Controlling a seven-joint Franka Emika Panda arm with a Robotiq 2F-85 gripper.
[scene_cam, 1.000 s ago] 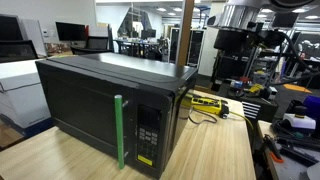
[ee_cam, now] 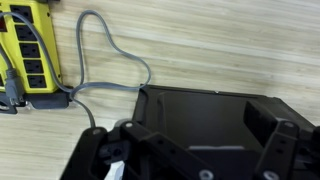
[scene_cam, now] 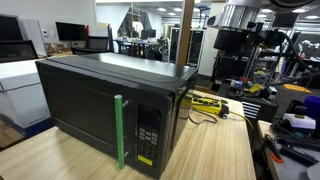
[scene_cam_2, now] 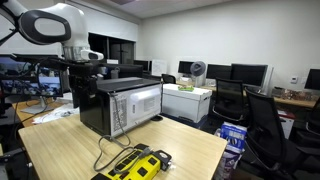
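Observation:
A black microwave stands on the wooden table, its door closed, with a green strip upright along the door's handle side. To the right of that strip is the keypad panel. My gripper is open, with nothing held between its fingers. It hangs above and apart from the table, on the control-panel side of the microwave in exterior view 1. From the wrist, the dark microwave top lies below, partly hidden by the fingers.
A yellow power strip with grey cables lies on the table behind the microwave. Bare tabletop shows in front and to the right. White boxes stand beyond the microwave's left end.

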